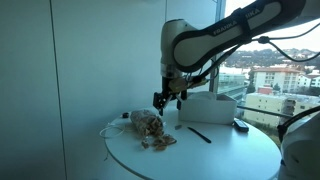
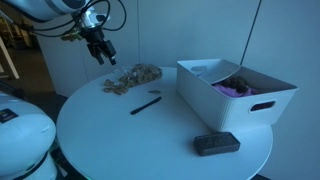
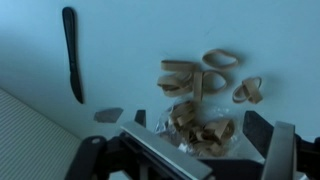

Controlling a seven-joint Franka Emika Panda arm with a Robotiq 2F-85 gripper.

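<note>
Several tan loops, like bands or strips, lie on the white table; one loose loop sits apart in the wrist view. Beside them is a clear plastic bag with more tan pieces inside. In exterior view 2 the bag rests near the table's far edge. My gripper hangs above the bag and loops, apart from the table. Its two fingers stand wide apart in the wrist view, holding nothing. Part of the bag is hidden behind the gripper's body.
A black knife lies flat on the table. The white box with purple contents stands at one side, and a dark block lies close to it. The table's front half is bare.
</note>
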